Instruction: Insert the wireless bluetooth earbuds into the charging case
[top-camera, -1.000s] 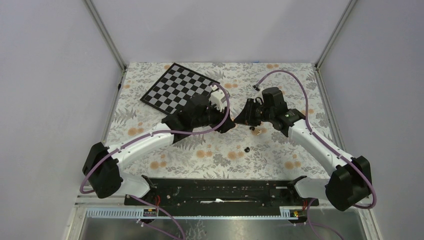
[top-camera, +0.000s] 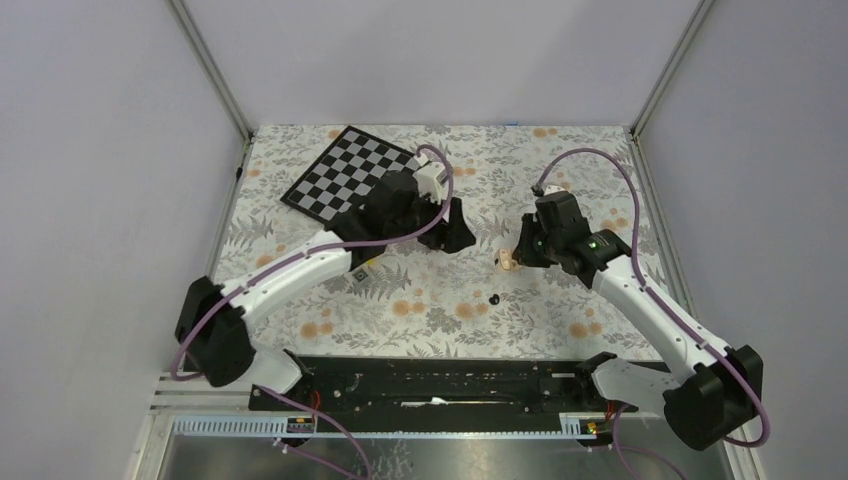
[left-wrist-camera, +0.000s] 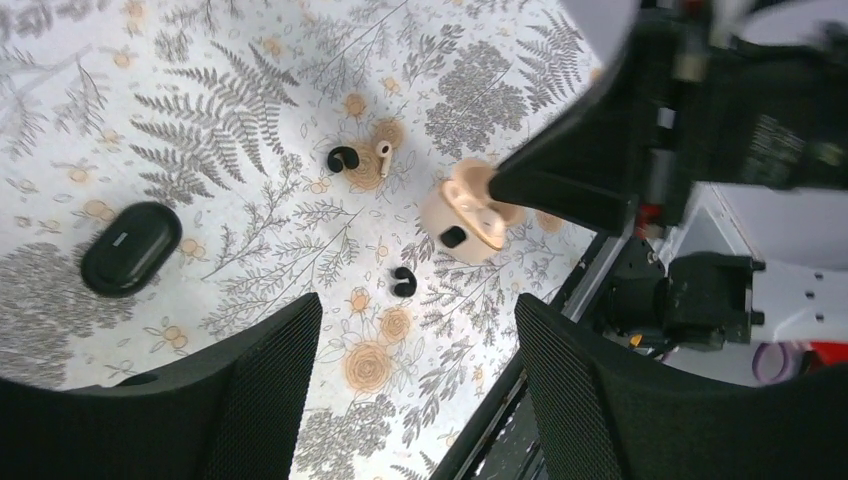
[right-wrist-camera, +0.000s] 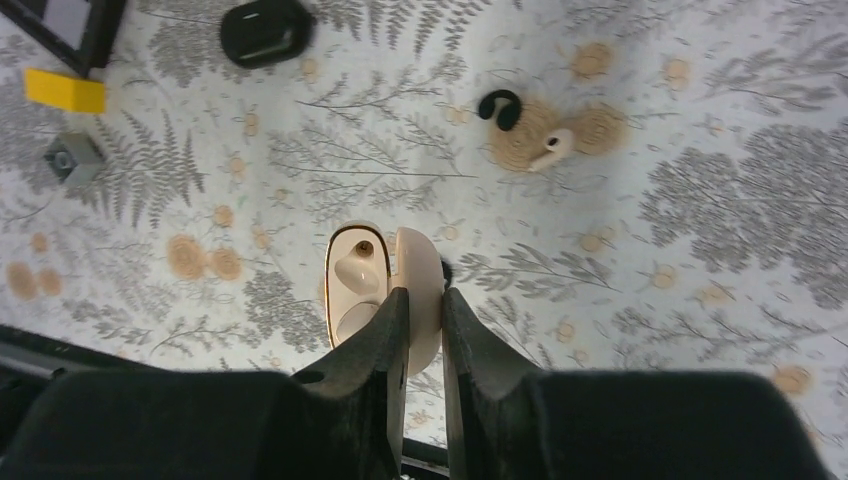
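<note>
The open pale pink charging case (right-wrist-camera: 357, 285) hangs from my right gripper, whose fingers are shut on its raised lid (right-wrist-camera: 422, 262). Two hollows face up inside the case; I make out no earbud in them. To the right of it in the left wrist view are the dark right fingers (left-wrist-camera: 560, 165). My left gripper stands open and apart from the case, with nothing between its fingers. A pale earbud (left-wrist-camera: 384, 155) lies on the cloth close to a black earbud (left-wrist-camera: 343, 158). A second black earbud (left-wrist-camera: 404, 284) lies alone nearer the front.
In the left wrist view a closed black case (left-wrist-camera: 132, 250) rests on the patterned cloth. A checkered board (top-camera: 350, 172) occupies the back left. A yellow block (right-wrist-camera: 65, 91) and a small grey block (right-wrist-camera: 74, 158) show in the right wrist view. Much of the cloth's right side is clear.
The right gripper has moved right with the pink case, away from the left gripper. The two were close together a second ago, and a clear gap now separates them.
</note>
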